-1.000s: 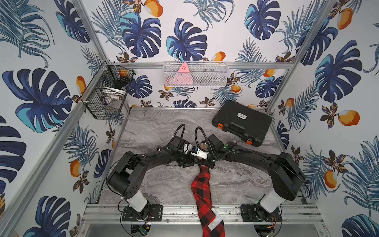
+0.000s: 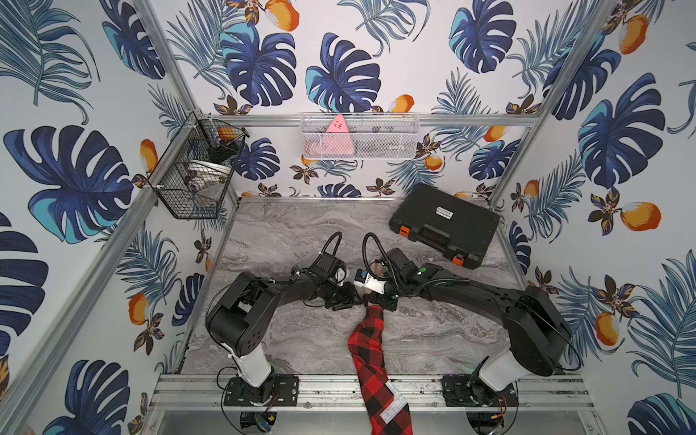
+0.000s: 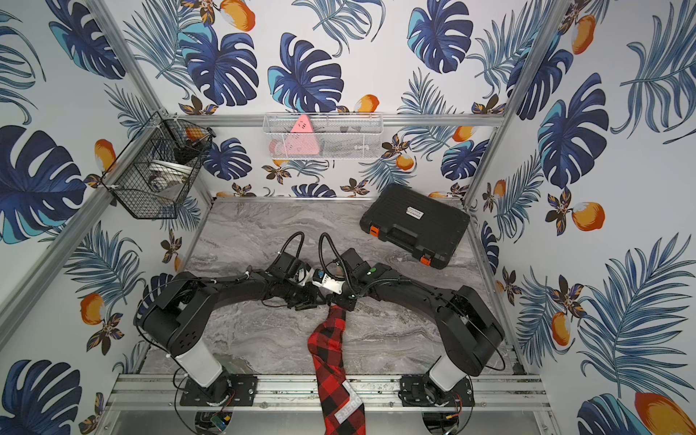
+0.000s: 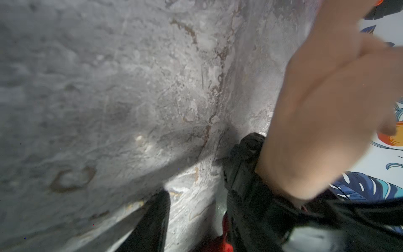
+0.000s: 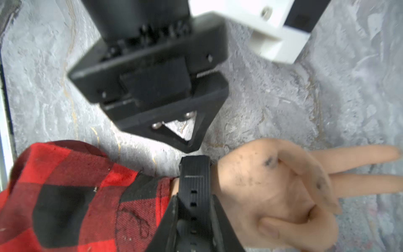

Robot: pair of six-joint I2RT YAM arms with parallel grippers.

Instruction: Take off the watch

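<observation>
A mannequin hand (image 5: 256, 184) in a red plaid sleeve (image 2: 371, 355) lies palm up in the right wrist view, with the watch's black strap (image 5: 194, 172) across its wrist. My right gripper is shut on that strap, a finger on each side. My left gripper stands open just beside the wrist, nothing between its fingers; in the right wrist view it sits just beyond the strap. Whether the strap is unfastened I cannot tell.
A black case (image 2: 449, 224) lies at the back right. A wire basket (image 2: 203, 174) hangs at the left, and a white mesh basket (image 2: 384, 137) on the back rail. The table's back left (image 2: 282, 217) is clear.
Both arms have shifted slightly down in the top left view, the left wrist also a little rightward. The sleeve near the hand has moved slightly left.
</observation>
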